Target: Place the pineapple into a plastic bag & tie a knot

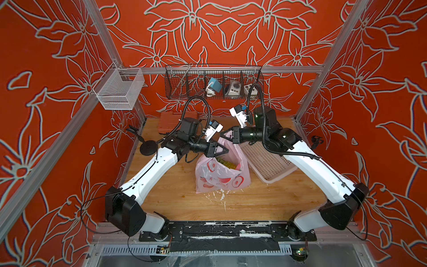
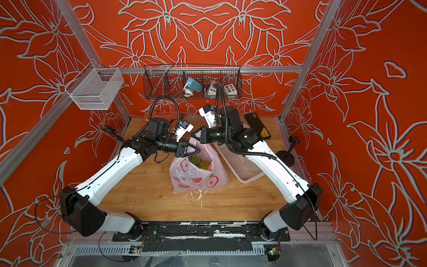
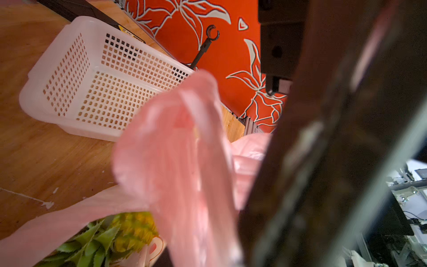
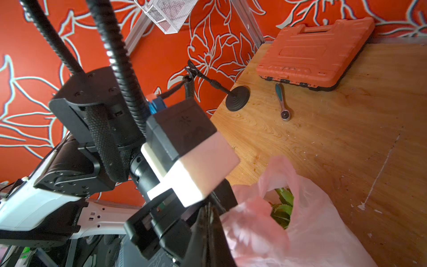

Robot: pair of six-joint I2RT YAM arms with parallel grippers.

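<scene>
A pink plastic bag [image 1: 222, 174] with red fruit prints stands open-mouthed at the middle of the table. Inside it lies the pineapple [image 2: 198, 162], its yellow skin and green leaves showing through the mouth. My left gripper [image 1: 223, 152] is at the bag's left upper edge, its fingers parted; in the left wrist view one dark finger [image 3: 329, 146] fills the right side, beside a raised pink fold. My right gripper [image 1: 226, 134] is shut at the bag's raised back edge. Pink plastic rises beside its fingers [image 4: 209, 235]; whether any is pinched there is unclear.
A white perforated basket [image 1: 270, 180] lies right of the bag, close behind it. At the back left are an orange case [image 4: 311, 55], a ratchet [image 4: 282, 103] and a black round stand [image 4: 237, 98]. The table front is clear except for white scraps.
</scene>
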